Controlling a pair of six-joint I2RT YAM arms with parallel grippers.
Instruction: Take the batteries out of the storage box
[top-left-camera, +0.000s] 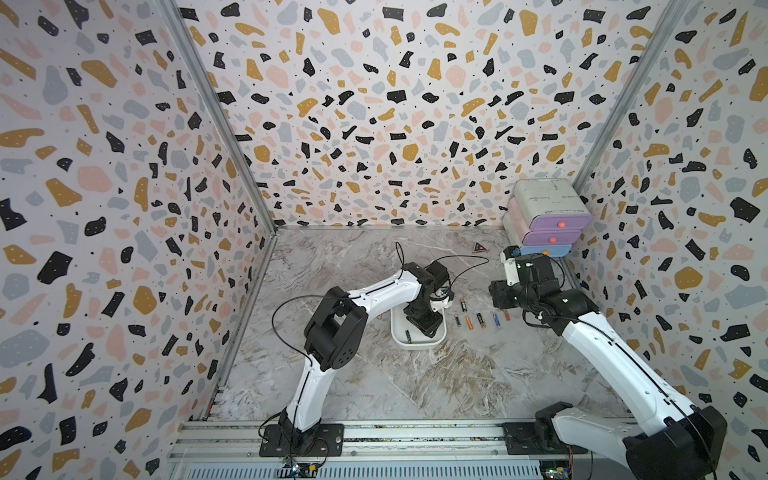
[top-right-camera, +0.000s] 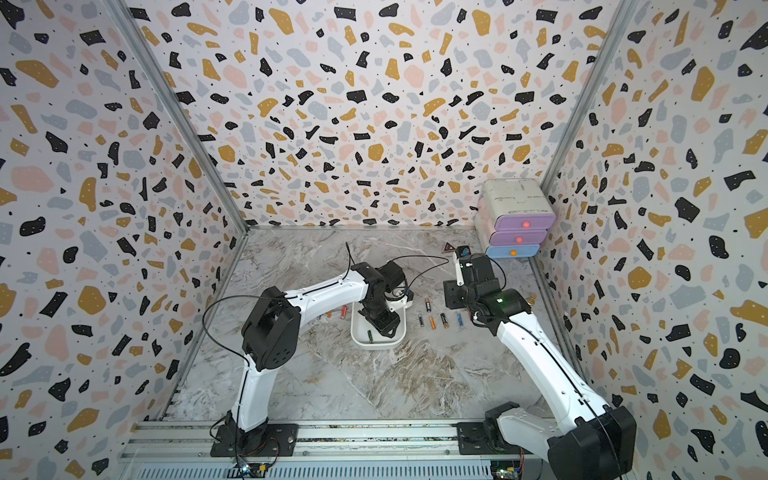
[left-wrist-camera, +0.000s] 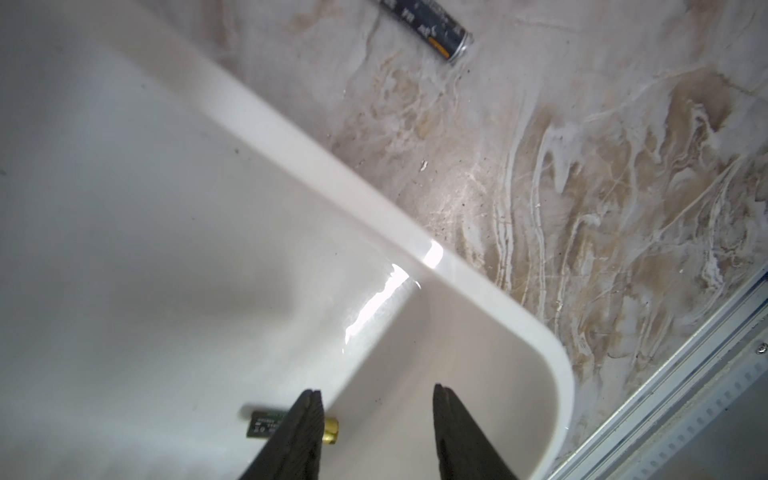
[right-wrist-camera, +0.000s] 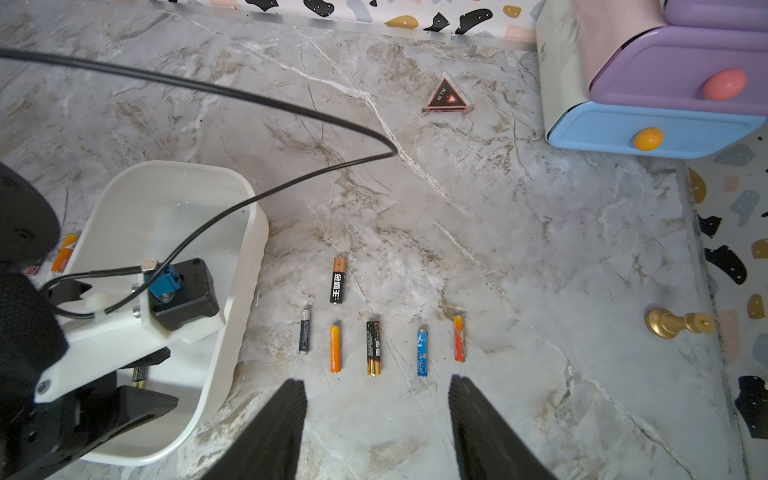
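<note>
The white storage box (top-left-camera: 417, 343) sits mid-table with my left gripper low inside it, fingers apart and a battery's gold end seen between them. A dark battery with a gold end (left-wrist-camera: 268, 425) lies on the box floor, just left of those fingers in the left wrist view and partly behind one. My right gripper hangs open at the right, above the table. Right of the box lie several loose batteries: dark (right-wrist-camera: 373, 347), orange (right-wrist-camera: 335, 347), blue (right-wrist-camera: 422, 353) and red (right-wrist-camera: 459, 338). More lie left of the box.
Stacked drawers (top-left-camera: 548, 209) stand at the back right. A small triangular object (right-wrist-camera: 446, 97) lies near the back wall and a brass piece (right-wrist-camera: 680, 323) at the right edge. The front of the table is clear.
</note>
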